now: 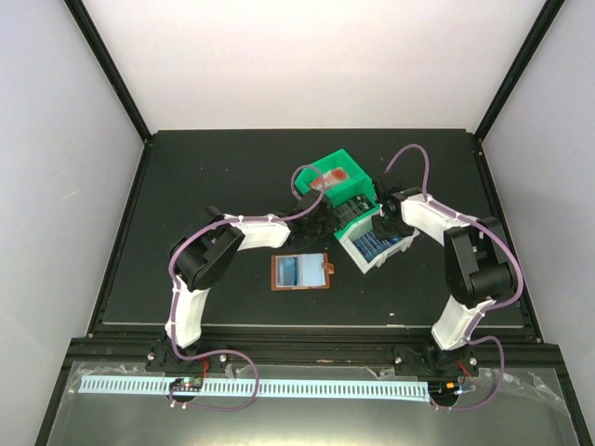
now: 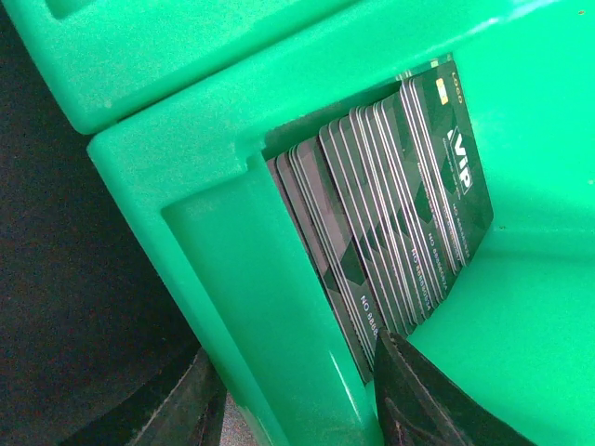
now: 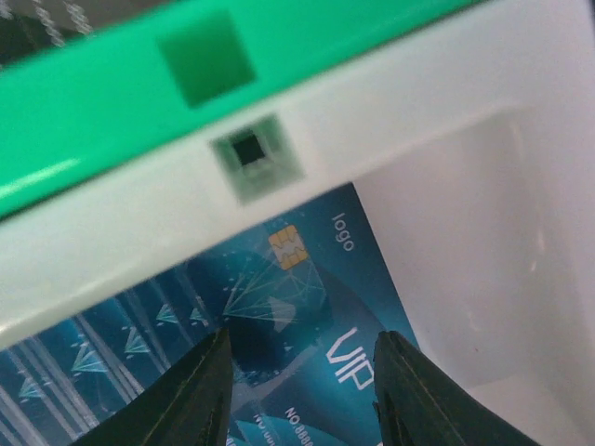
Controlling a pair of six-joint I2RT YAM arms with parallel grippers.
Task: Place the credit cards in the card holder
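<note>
My left gripper is shut on the near wall of the green bin (image 2: 251, 307), one finger outside and one inside. Behind that wall stands a row of dark cards (image 2: 372, 204). In the right wrist view, blue credit cards (image 3: 344, 316) lean in the white bin (image 3: 465, 204), the front one facing me. Over them my right gripper hangs open, and no card shows gripped between its fingers. A brown card holder (image 1: 274, 272) lies open on the table in the top view, with a blue card in its left side and a pale right side.
The green bin's back compartment holds red cards (image 1: 328, 178). Green and white bins stand directly against each other. Black table (image 1: 204, 297) lies clear around the card holder and at the far left.
</note>
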